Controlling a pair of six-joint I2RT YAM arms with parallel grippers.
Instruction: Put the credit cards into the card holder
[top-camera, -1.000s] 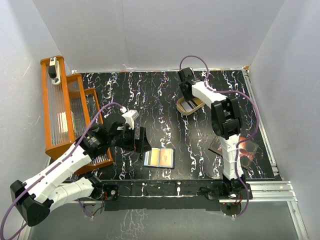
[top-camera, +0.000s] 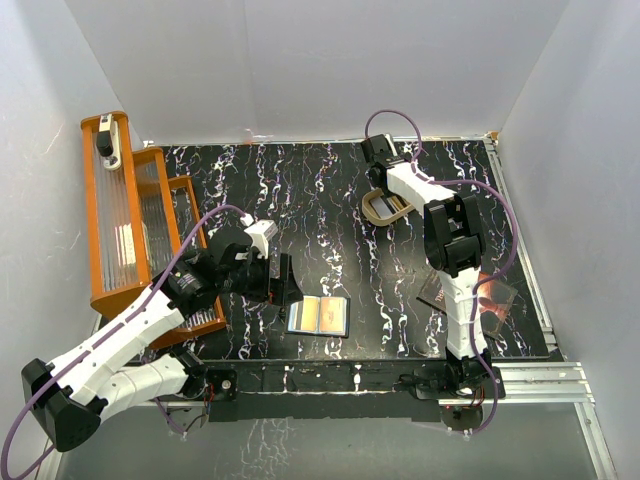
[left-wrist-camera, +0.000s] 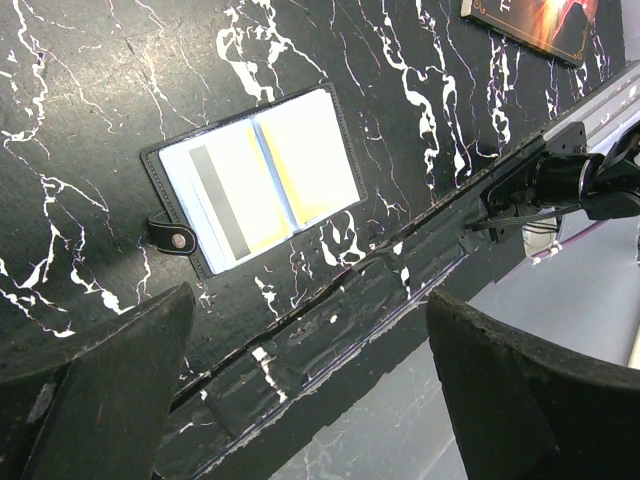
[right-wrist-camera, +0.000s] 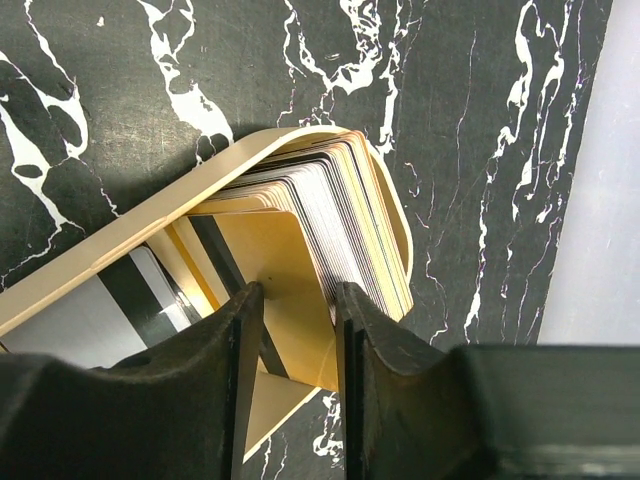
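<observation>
The black card holder (left-wrist-camera: 345, 130) lies open on the table near the front edge, its snap strap (left-wrist-camera: 172, 238) to one side. Clear sleeves inside show white and yellow. My left gripper hovers beside it, open and empty. At the back, an oval beige basket (right-wrist-camera: 150, 210) holds a stack of credit cards (right-wrist-camera: 350, 200), on edge at one end. A gold card (right-wrist-camera: 285, 260) leans away from that stack. My right gripper reaches into the basket, fingers apart, with part of the gold card between them. One finger (right-wrist-camera: 352, 305) stands against the stack side.
An orange-framed rack (top-camera: 110, 215) takes up the left side of the table. A dark flat case with a reddish picture (top-camera: 490, 300) lies at the right, partly under the right arm. The middle of the table is clear.
Over the last second the right gripper and the basket have shifted slightly to the right. The left arm and the card holder have stayed where they were.
</observation>
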